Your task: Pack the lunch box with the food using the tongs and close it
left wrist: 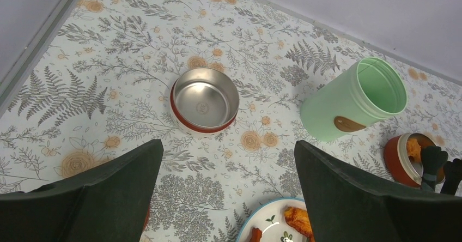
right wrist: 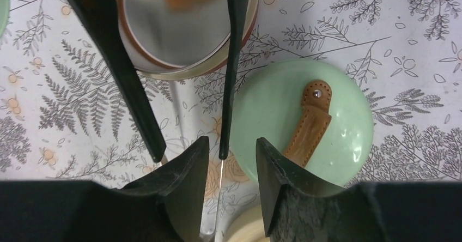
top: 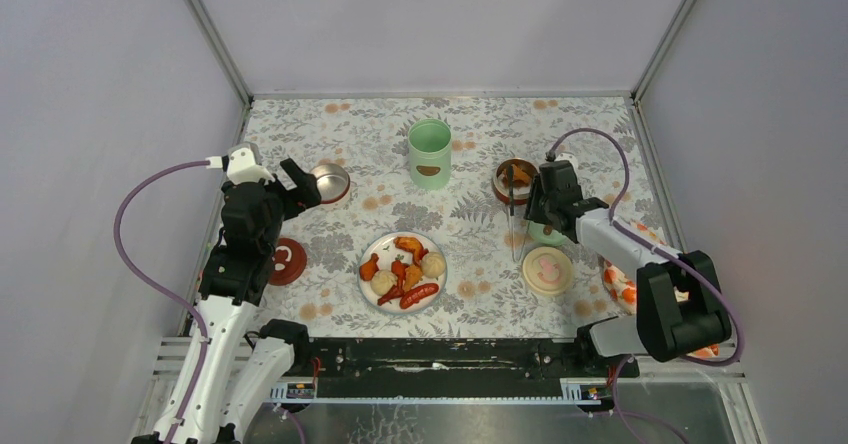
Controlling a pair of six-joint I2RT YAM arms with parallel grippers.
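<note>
Metal tongs with black tips [right wrist: 231,62] lean over a red-rimmed steel bowl [right wrist: 180,67] holding a piece of fried food [top: 517,173]. My right gripper is partly open above the bend end. One tong arm passes through the gap between its fingers, with space on both sides. A green lid [right wrist: 261,111] with a brown strap lies just beside it. On the left, my left gripper hangs wide open and empty, near an empty steel bowl [left wrist: 201,106]. A plate [top: 364,286] of chicken, sausage and buns sits at the front middle.
A green canister [top: 430,154] stands open at the back middle. Flat on the table are a red lid [top: 287,261] at left and a cream lid [top: 548,270] close to the tongs. Orange-patterned cloth [top: 620,289] lies by the right arm. Table centre is clear.
</note>
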